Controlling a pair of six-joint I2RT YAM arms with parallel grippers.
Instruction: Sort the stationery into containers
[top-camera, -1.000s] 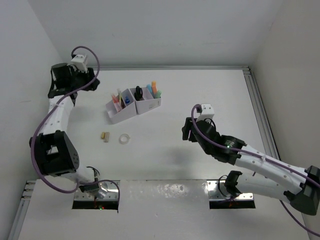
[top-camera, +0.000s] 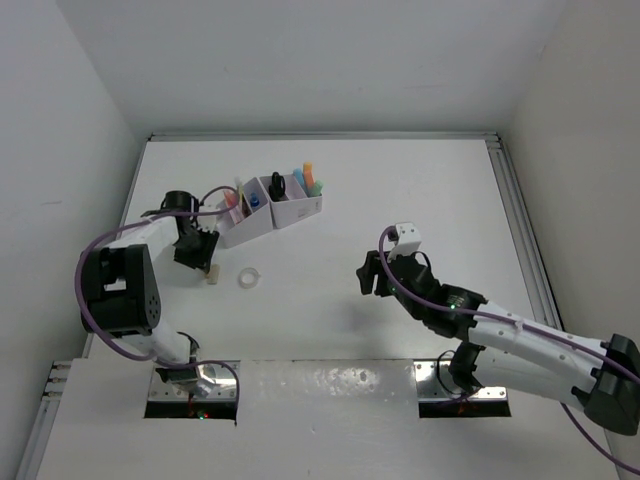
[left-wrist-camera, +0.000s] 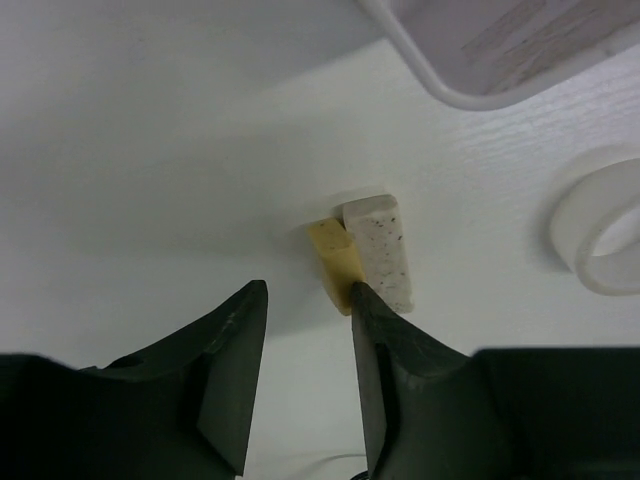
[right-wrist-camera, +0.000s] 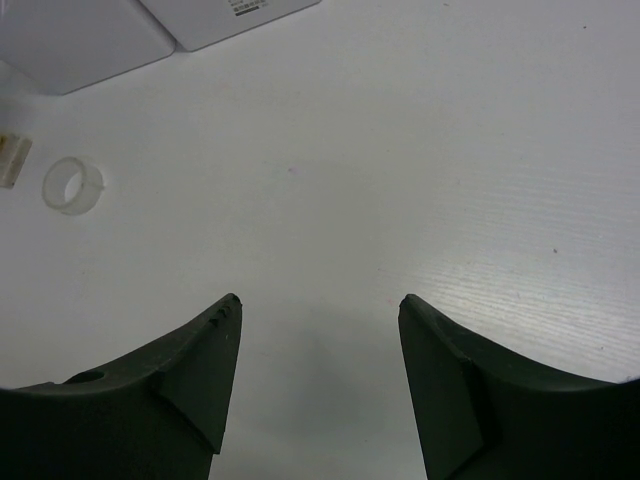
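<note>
My left gripper stands open low over a small yellow block (left-wrist-camera: 337, 262), which lies against a speckled whitish block (left-wrist-camera: 377, 247); its right fingertip overlaps the yellow block's lower end, and contact is unclear. A translucent ring (left-wrist-camera: 589, 222), perhaps tape, lies to their right. In the top view, two white containers (top-camera: 244, 230) at the back hold pens, markers and other items. My right gripper (top-camera: 372, 271) hangs open over the right-middle of the table, with nothing between its fingers.
The right and central front of the white table (top-camera: 450, 180) are clear. A metal rail (top-camera: 320, 134) runs along the back edge. The containers stand just behind the blocks and ring.
My left gripper has come from the back left down to the yellow block. The right arm has shifted slightly, dropping a little toward the front in the top view.
</note>
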